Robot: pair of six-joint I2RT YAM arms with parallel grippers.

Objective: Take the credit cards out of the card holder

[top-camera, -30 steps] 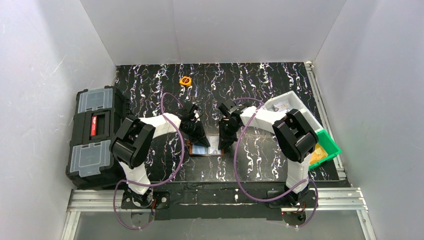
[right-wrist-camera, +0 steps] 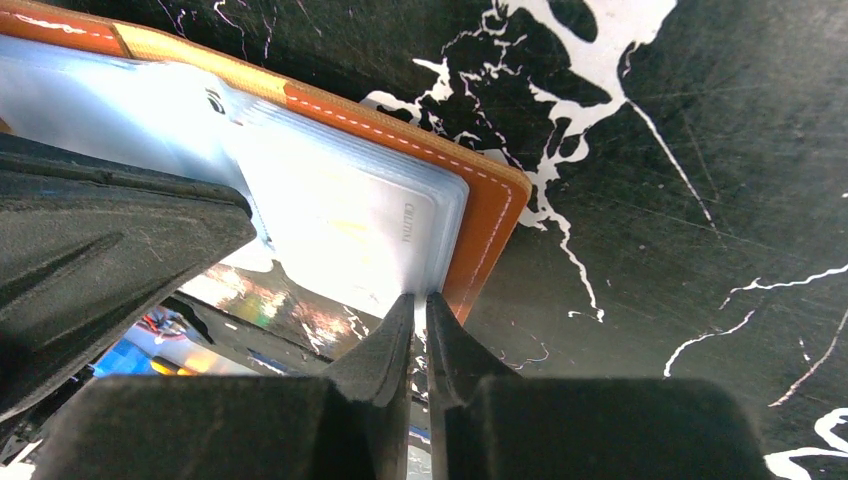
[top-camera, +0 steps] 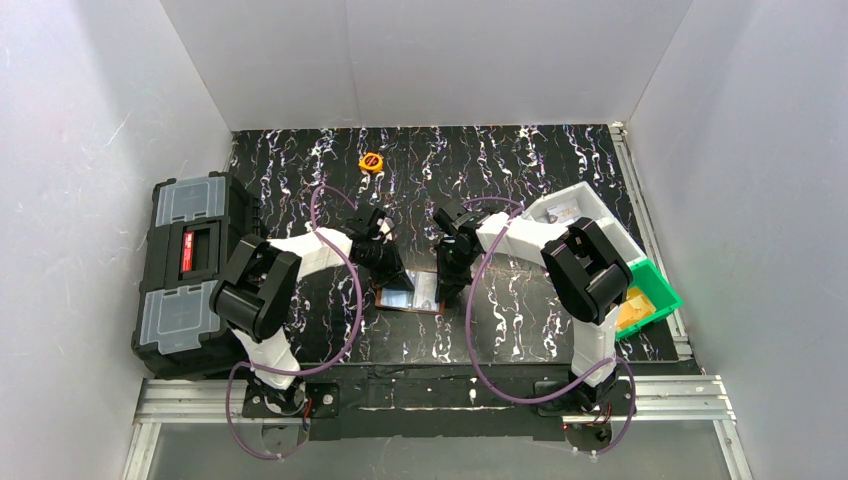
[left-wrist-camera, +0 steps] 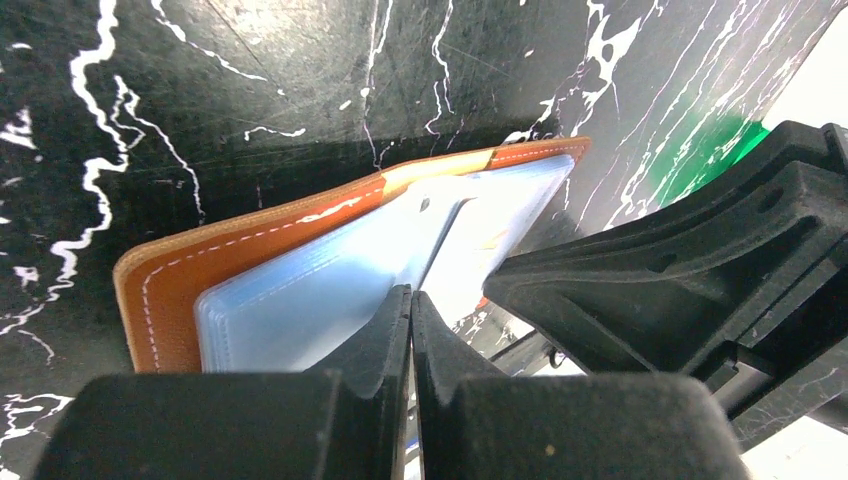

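The brown card holder (top-camera: pixel 397 309) lies spread open on the table, clear sleeves facing up. In the right wrist view, a white card (right-wrist-camera: pixel 330 215) sits in the right-hand sleeves. The left-hand sleeve (left-wrist-camera: pixel 290 290) looks pale blue; I cannot tell whether a card is in it. My left gripper is shut with nothing between its fingers, its tips over the middle of the holder, and the card is outside them. My right gripper is closed around the sleeve edge at the holder's right side, with a thin gap between its tips. The lower edge is partly hidden.
A black toolbox (top-camera: pixel 190 262) stands at the left. At the right are a white bin (top-camera: pixel 606 212) and a green bin (top-camera: pixel 668 299). An orange tape measure (top-camera: pixel 371 162) lies at the back. The table behind the arms is mostly clear.
My left gripper closed at the inner edge of the white card but didn't catch it, and the card is still in its sleeve. The left gripper has moved slightly left. The holder has shifted a little left too. The right arm has barely moved.
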